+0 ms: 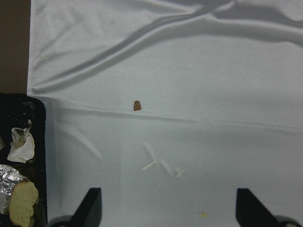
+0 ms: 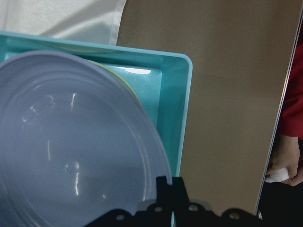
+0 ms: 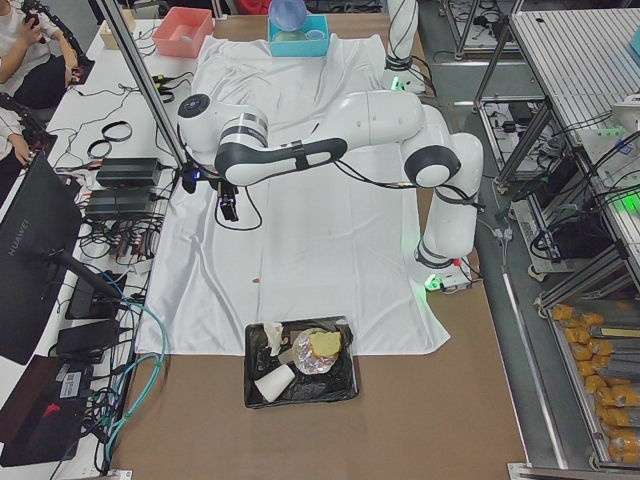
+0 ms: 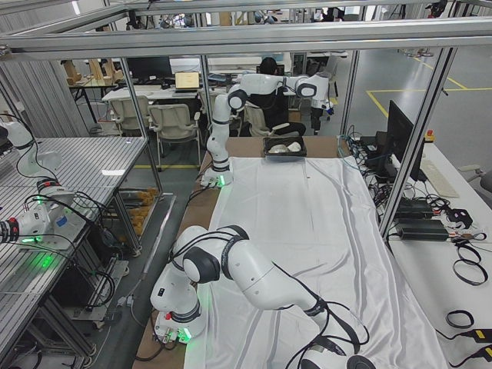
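Observation:
A blue translucent plate (image 2: pixel 75 142) is held by its rim in my right gripper, shut on it, over a turquoise bin (image 2: pixel 173 104) with a green item beneath the plate; the same plate (image 3: pixel 287 14) shows at the top of the camera left view. My left gripper hangs open over the white cloth (image 1: pixel 165 75), nothing between its fingers. Beside it is a black tray (image 3: pixel 250 365) holding crumpled foil (image 1: pixel 8 184), bread (image 1: pixel 23 203) and white paper (image 1: pixel 21 147).
A red bin (image 3: pixel 183 30) stands left of the turquoise one. A person in red (image 2: pixel 293 113) is beyond the table edge. The middle of the cloth is mostly clear, with small scraps on it. Equipment and cables line the side table.

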